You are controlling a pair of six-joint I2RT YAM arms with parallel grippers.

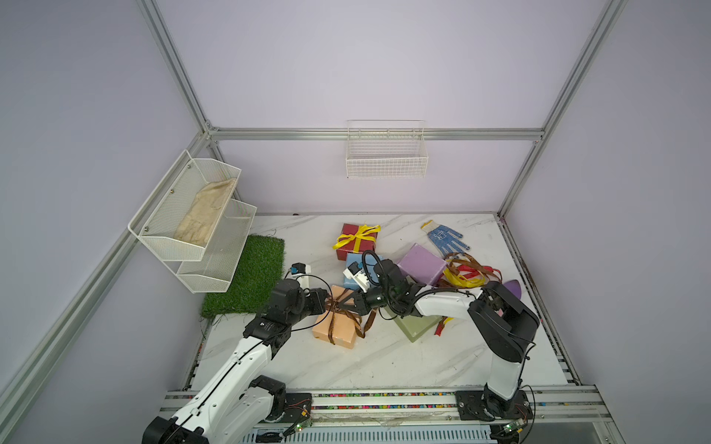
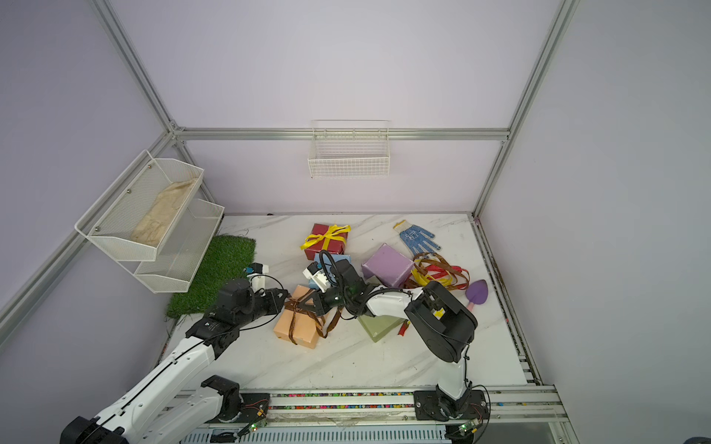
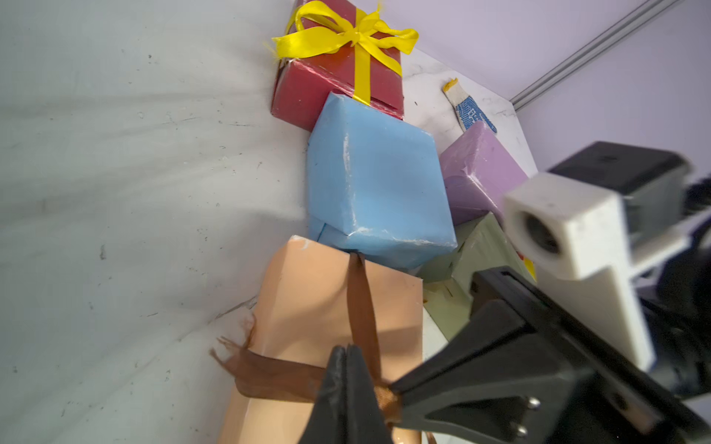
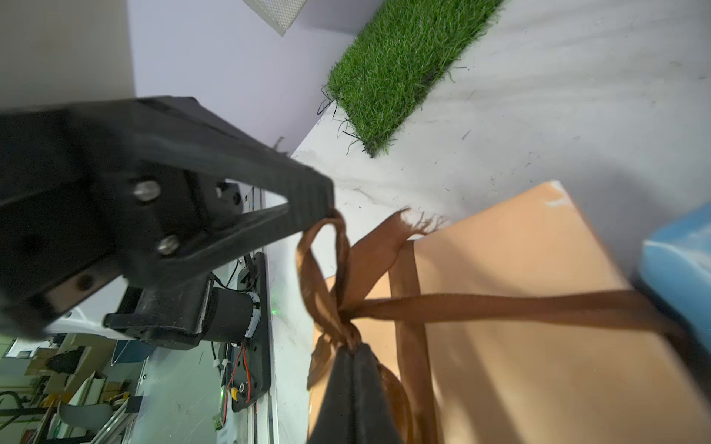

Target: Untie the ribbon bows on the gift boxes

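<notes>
A peach box (image 1: 335, 330) tied with brown ribbon (image 4: 518, 307) lies at the front of the table. In the right wrist view, my left gripper is shut on a brown ribbon loop (image 4: 305, 270), which stretches up from the knot above the box. My right gripper is shut with its tips right at the knot; whether ribbon is pinched between them I cannot tell. The left wrist view has the left fingertips (image 3: 337, 359) beside the right gripper. A red box (image 3: 318, 85) farther back wears a yellow bow (image 3: 355, 33).
Unribboned blue (image 3: 385, 170), purple (image 1: 422, 264) and green (image 1: 413, 325) boxes crowd behind and right of the peach one. Loose ribbons (image 1: 466, 272) and a blue glove (image 1: 446, 238) lie far right. Grass turf (image 1: 248, 273) is at left; the front table is otherwise clear.
</notes>
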